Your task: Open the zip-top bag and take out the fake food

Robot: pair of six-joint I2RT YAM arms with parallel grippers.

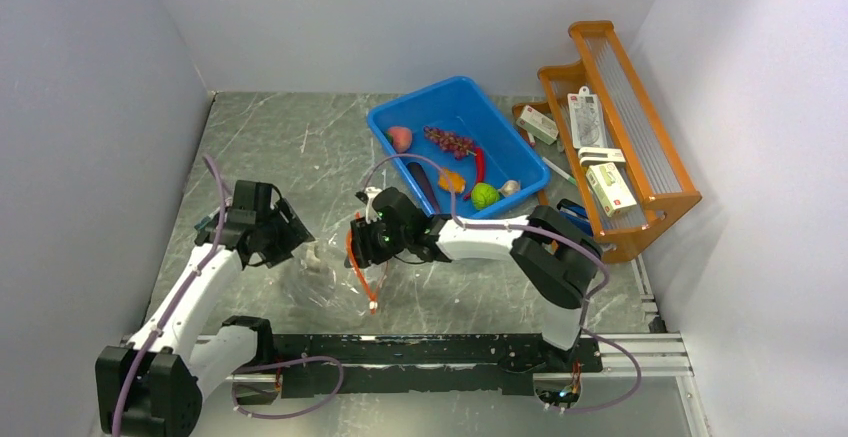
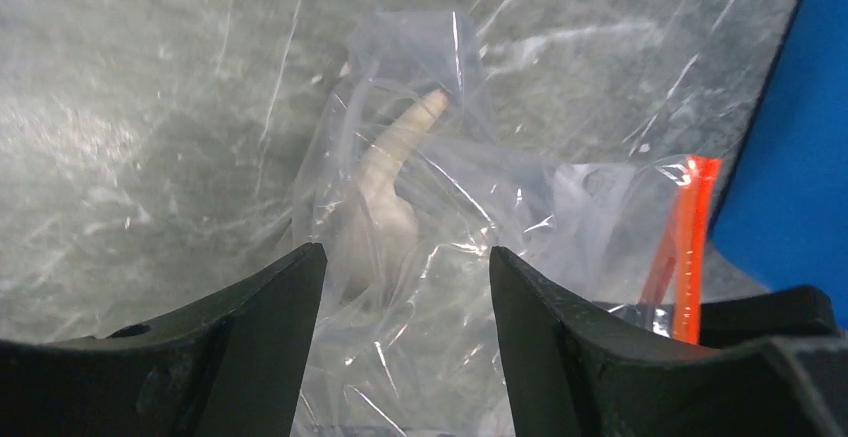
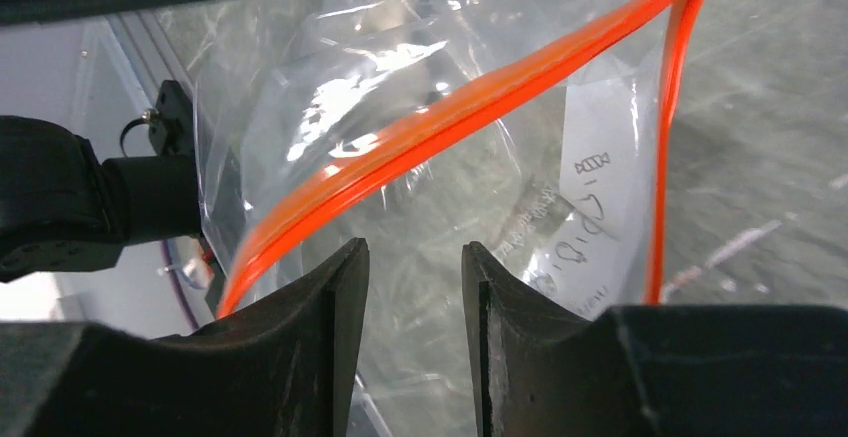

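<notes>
A clear zip top bag (image 1: 330, 287) with an orange zip edge (image 2: 690, 247) lies on the grey surface, a pale, tapered piece of fake food (image 2: 380, 207) inside. In the right wrist view the orange rims (image 3: 470, 107) stand apart, showing the bag's inside. My left gripper (image 1: 290, 242) hangs open above the bag's left part, nothing between its fingers. My right gripper (image 1: 358, 245) is at the orange edge, fingers (image 3: 325, 327) part open with a gap between them; whether plastic sits between them I cannot tell.
A blue bin (image 1: 460, 107) of fake produce stands at the back centre-right. A wooden rack (image 1: 640, 137) with boxes is on the right. The surface behind the bag is clear.
</notes>
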